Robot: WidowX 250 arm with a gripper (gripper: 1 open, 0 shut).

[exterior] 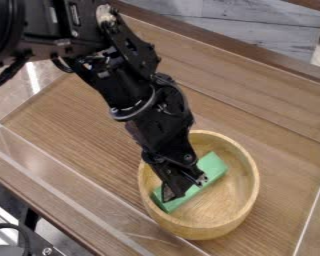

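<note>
The black robot arm reaches down from the upper left, its gripper (176, 178) low over a round light wooden bowl (238, 205) at the bottom centre right. In the bowl lies an elongated green object (199, 186), set diagonally. The gripper's tip is at or just over the left part of the green object and partly hides it. Whether it touches the object, and how its fingers stand, cannot be made out.
The wooden table (56, 140) is clear to the left of the arm and right of the bowl. A grey wooden board (256, 30) runs along the back. A black cable shows at the bottom left corner.
</note>
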